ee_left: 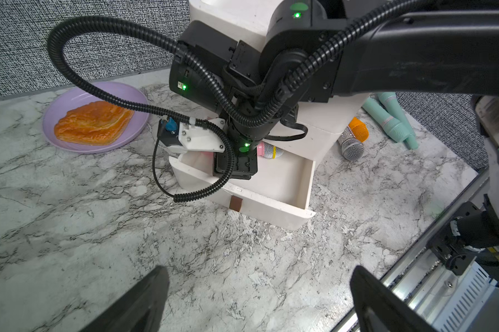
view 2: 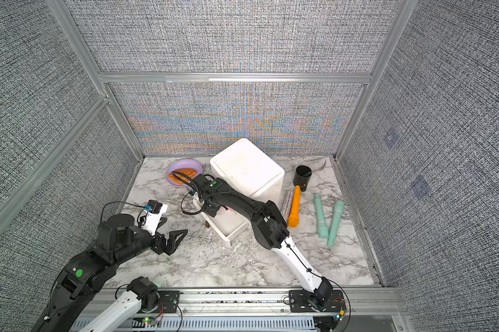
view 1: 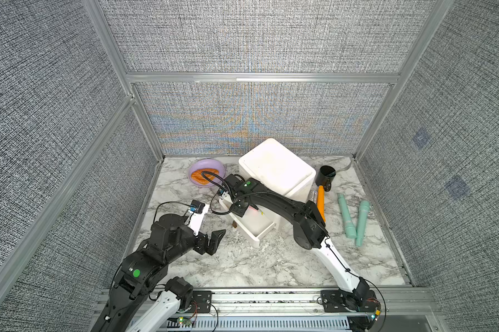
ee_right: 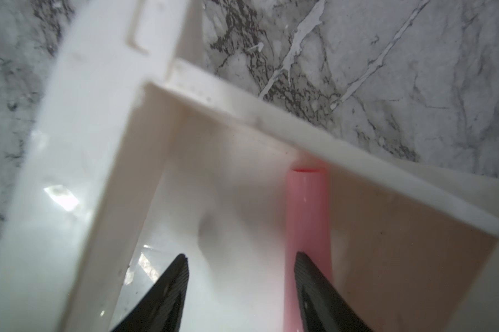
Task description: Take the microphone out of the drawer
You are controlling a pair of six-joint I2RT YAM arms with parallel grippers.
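Note:
A pink microphone lies in the pulled-out white drawer (view 1: 255, 232); the left wrist view shows its silver head behind my right gripper. In the right wrist view my right gripper hangs open inside the drawer's outline, its right finger over the pink handle, nothing clearly held. In the top views much of the drawer is hidden by the right arm. My left gripper (view 1: 209, 243) stands open over the table, left of the drawer, with nothing between its fingers.
The white cabinet (view 1: 274, 166) stands behind the drawer. A purple plate with bread (view 1: 205, 174) is at back left. A black mug (view 1: 325, 177), orange microphone (view 1: 320, 202), silver-headed microphone (ee_left: 351, 146) and two mint ones (view 1: 361, 221) lie right. Front left table is clearer.

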